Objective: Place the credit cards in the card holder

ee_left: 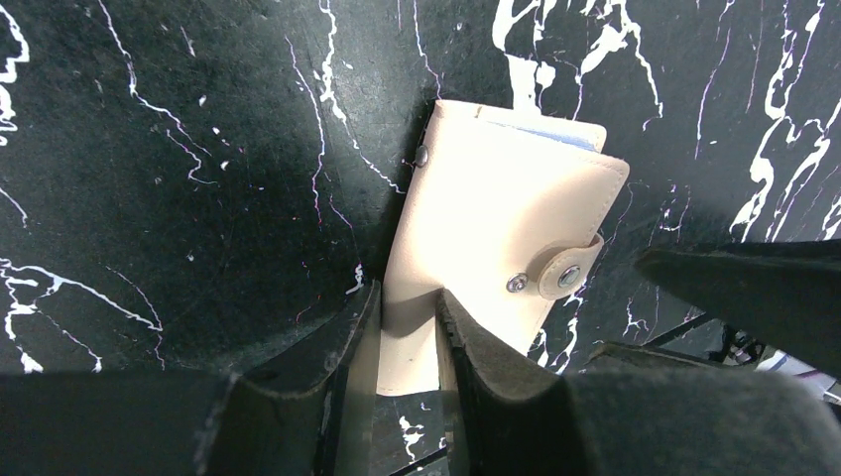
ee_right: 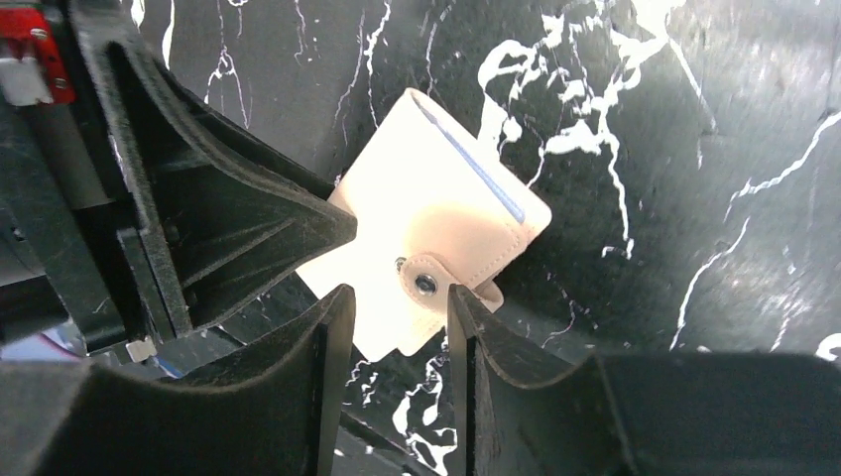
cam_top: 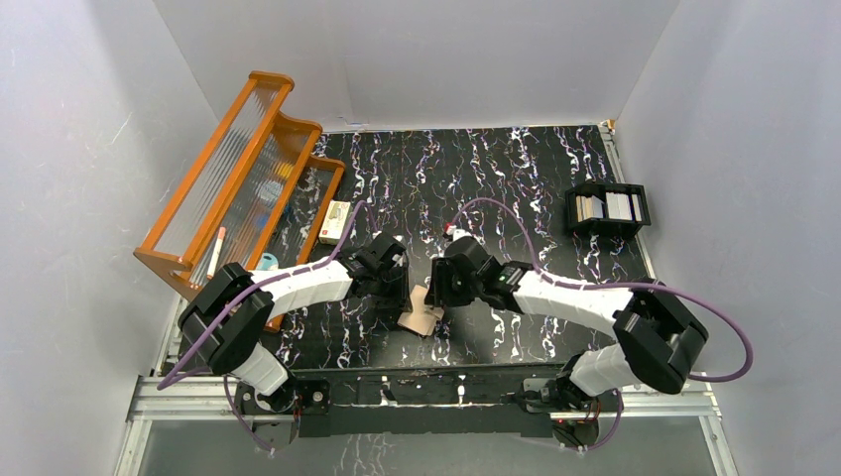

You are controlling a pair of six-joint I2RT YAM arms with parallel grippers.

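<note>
A cream leather card holder [ee_left: 486, 208] with a snap tab [ee_left: 563, 270] lies on the black marble-patterned table, a bluish edge showing along its top. My left gripper [cam_top: 402, 297] is low on its spine side, fingertips [ee_left: 451, 327] at the leather, part open; whether they grip it is unclear. My right gripper [cam_top: 436, 293] hangs over the snap side, its fingers [ee_right: 327, 347] apart above the tab, with no object seen held. In the right wrist view the left gripper's black body covers part of the holder.
A black organizer [cam_top: 605, 224] with cards or papers stands at the right. An orange wooden rack [cam_top: 179, 258] and a small box [cam_top: 333, 223] are at the left. The back middle of the table is clear.
</note>
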